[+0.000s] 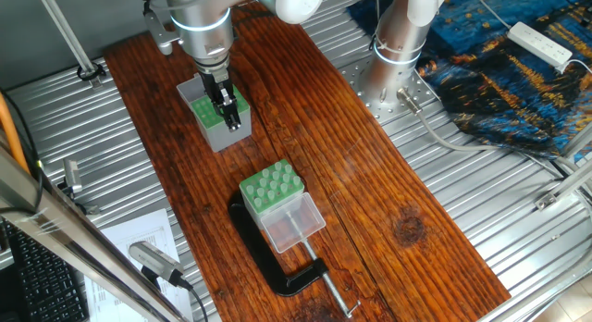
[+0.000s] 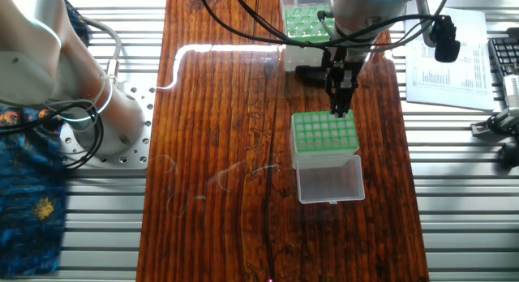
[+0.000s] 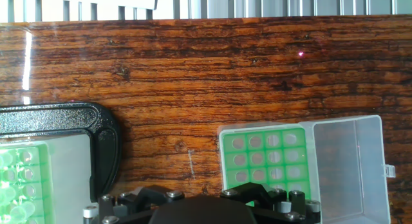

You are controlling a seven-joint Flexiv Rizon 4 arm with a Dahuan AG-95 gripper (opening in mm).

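Note:
A box with a green grid top point(image 1: 205, 107) stands under my gripper point(image 1: 225, 107). Its clear lid point(image 2: 331, 181) is folded open, and the grid point(image 2: 326, 132) shows rows of holes. In the wrist view this grid point(image 3: 265, 156) lies right of centre, above the right finger. My gripper is open there, its two sides spread far apart with nothing seen between them. A second box with a green grid point(image 1: 271, 185) holds several small pale pieces. Its clear lid point(image 1: 294, 222) is also open.
A black C-clamp point(image 1: 262, 257) runs beside the second box, its screw bar point(image 1: 335, 292) reaching across the wooden board point(image 1: 370, 211). Cables point(image 2: 251, 27) hang round the arm. Much of the board is bare.

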